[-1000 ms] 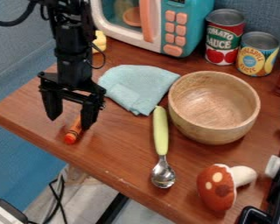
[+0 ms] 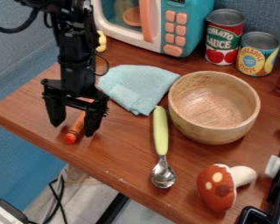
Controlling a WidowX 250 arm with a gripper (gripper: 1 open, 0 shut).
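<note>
The black gripper (image 2: 73,117) hangs low over the left part of the wooden table, its two fingers apart. An orange crayon (image 2: 73,135) lies on the tabletop between and just below the fingertips, partly hidden by them; whether the fingers touch it I cannot tell.
A folded blue cloth (image 2: 136,86), a wooden bowl (image 2: 212,122), a green-handled spoon (image 2: 164,172) and a toy mushroom (image 2: 220,184) share the table (image 2: 130,184). Behind stand a toy microwave (image 2: 149,22) and two cans (image 2: 226,42). The left front edge is close to the crayon.
Compared with one second ago, the gripper has come down and slightly right, closer around the crayon. Over the last second it has moved a little.
</note>
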